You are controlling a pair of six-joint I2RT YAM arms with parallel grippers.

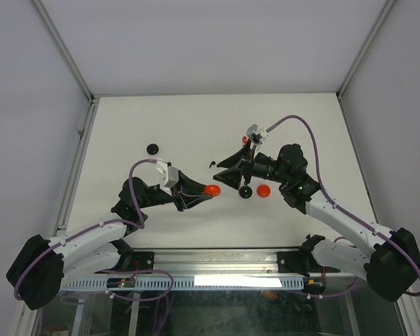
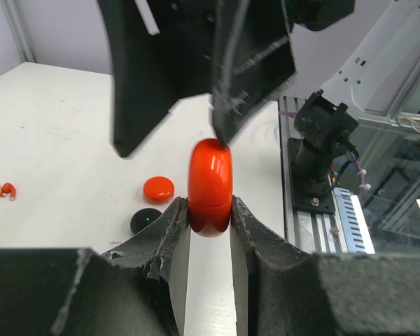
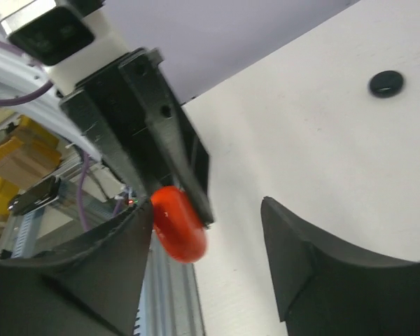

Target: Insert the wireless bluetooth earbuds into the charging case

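My left gripper (image 1: 207, 193) is shut on a rounded orange-red charging case, held above the table; it also shows in the right wrist view, between the left fingers. Just up and right of it in the top view is my right gripper (image 1: 219, 171), its fingers apart and nothing seen between them. One right fingertip (image 2: 225, 119) stands very close to the case's top in the left wrist view; whether it touches, I cannot tell. Two small red earbuds (image 2: 1, 190) lie on the table. Whether the held case contains any earbud does not show.
On the table by the right gripper lie a black case (image 1: 246, 192) and another orange-red case (image 1: 264, 190). A second black case (image 1: 152, 149) is at the left. A small black earbud (image 1: 212, 164) lies near the right fingertips. The table's back is clear.
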